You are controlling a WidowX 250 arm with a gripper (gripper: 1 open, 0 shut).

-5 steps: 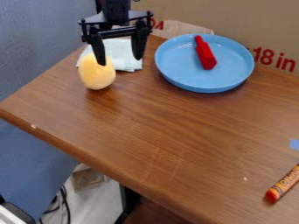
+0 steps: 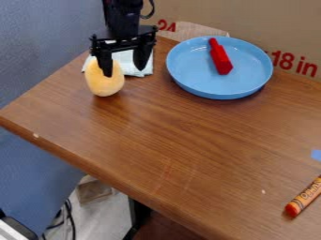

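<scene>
My black gripper (image 2: 123, 58) hangs over the back left of the wooden table, its fingers apart above a white cloth (image 2: 128, 66). Just in front of it, a yellow rounded object (image 2: 104, 82) rests on the table, partly overlapping the cloth in this view. A red elongated object (image 2: 221, 58) lies in a blue plate (image 2: 220, 85) to the right of the gripper.
An orange crayon-like stick (image 2: 303, 196) lies near the right edge, below a small blue patch (image 2: 314, 155). Cardboard stands along the back. The middle and front of the wooden table (image 2: 189, 150) are clear. The table's left edge drops to the floor.
My gripper has shifted slightly downward over the last second. The objects on the table appear unmoved.
</scene>
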